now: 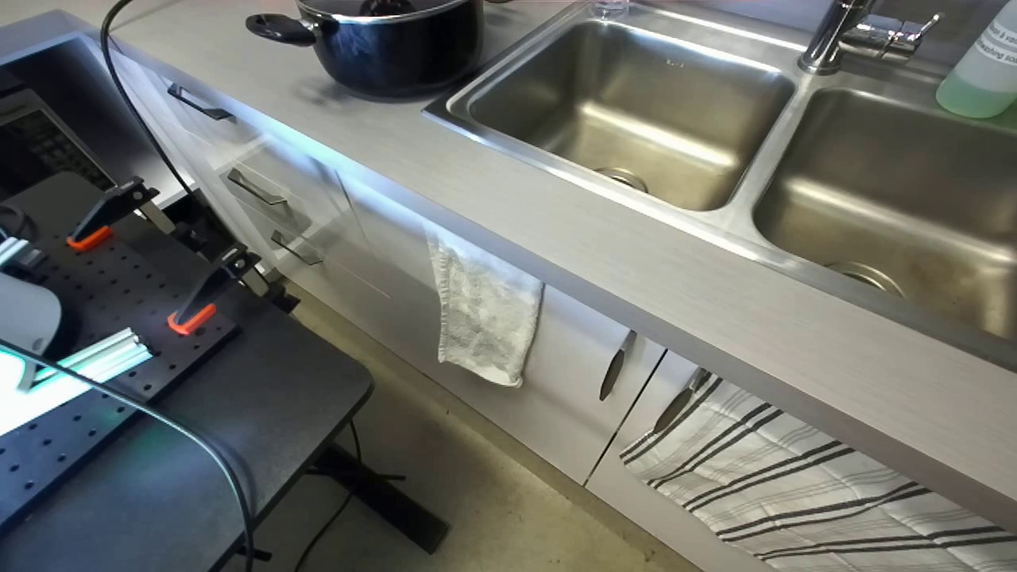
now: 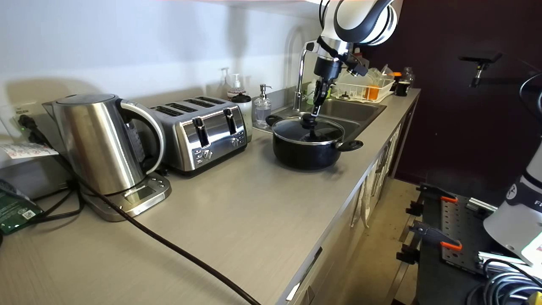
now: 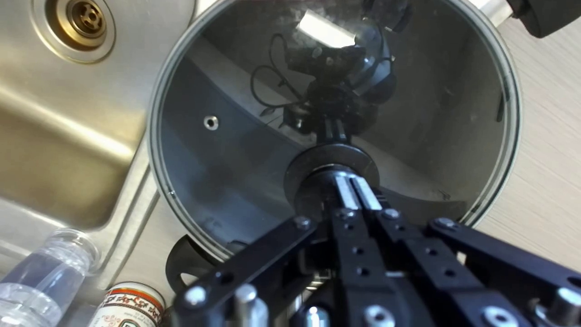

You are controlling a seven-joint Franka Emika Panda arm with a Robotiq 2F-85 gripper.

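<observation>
The black pot [image 2: 305, 152] stands on the counter beside the sink, covered by a glass lid [image 3: 245, 169] with a metal rim. The lid's round black knob [image 3: 311, 193] is at its centre. My gripper reaches down over the knob in the wrist view. Its pale-tipped fingers are almost together, with only a thin gap between them and no knob in that gap. Part of the knob shows to their left; the rest is hidden behind the fingers. Exterior view 2 has the gripper [image 2: 315, 111] right at the knob. Whether they touch cannot be told.
The sink [image 1: 629, 105] adjoins the pot. A toaster [image 2: 203, 132] and a kettle [image 2: 96, 147] stand along the wall. A clear bottle [image 3: 46, 278] and a can [image 3: 130, 308] are close to the pot. Counter [image 2: 244, 218] in front is free apart from a cable.
</observation>
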